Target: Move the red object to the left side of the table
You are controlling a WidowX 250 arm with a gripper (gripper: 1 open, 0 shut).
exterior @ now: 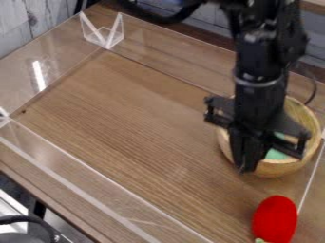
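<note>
A rounded red object (275, 218) lies on the wooden table at the lower right, near the front edge. My black gripper (271, 159) is up and behind it, pointing down over the tan bowl (286, 169) on the right. The red object is clear of the gripper. Part of a green thing (276, 154) shows near the fingertips, within the bowl's outline; whether the fingers touch it is unclear. How far apart the fingers stand cannot be made out.
Most of the table's left side and middle (114, 123) is bare. A clear V-shaped plastic piece (103, 31) stands at the far left. Black cables lie off the table at the lower left.
</note>
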